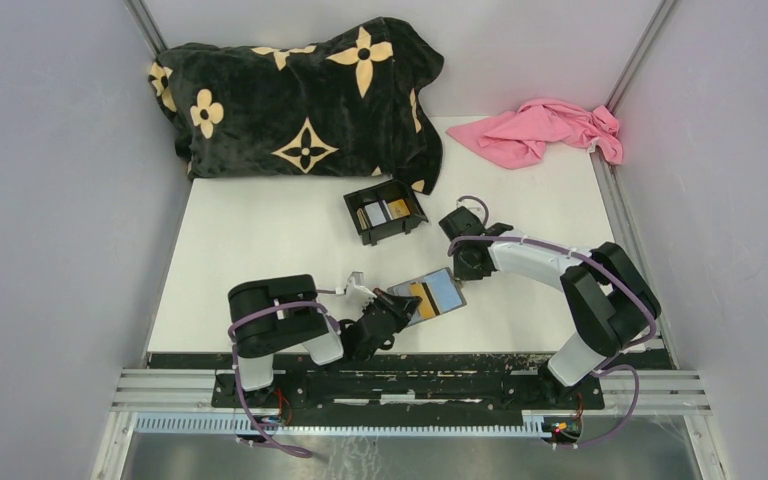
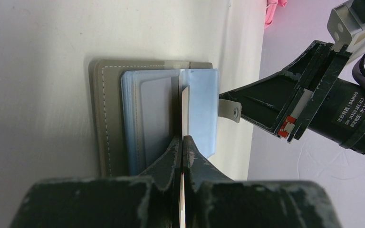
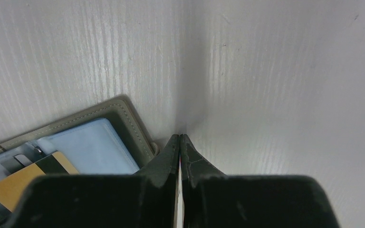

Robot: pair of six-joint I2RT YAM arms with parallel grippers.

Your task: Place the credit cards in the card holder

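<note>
The open card holder [image 1: 449,310], grey outside with pale blue inner panels, lies near the table's front middle. My left gripper [image 1: 408,303] is over its left half, shut on a yellow card [image 1: 423,300] with a black stripe. In the left wrist view this card [image 2: 185,111] shows almost edge-on, standing against the blue inner panels [image 2: 203,109]; how far it is in a pocket I cannot tell. At the holder's right edge, my right gripper is shut close by the corner [image 3: 123,102]. Its fingers hide part of that edge, and nothing shows clearly between the tips.
Behind the holder stands a black basket [image 1: 368,236] with several cards inside. A dark patterned cushion [image 1: 290,110] fills the back left, and a pink cloth [image 1: 540,130] lies at the back right. The table's left side is otherwise clear.
</note>
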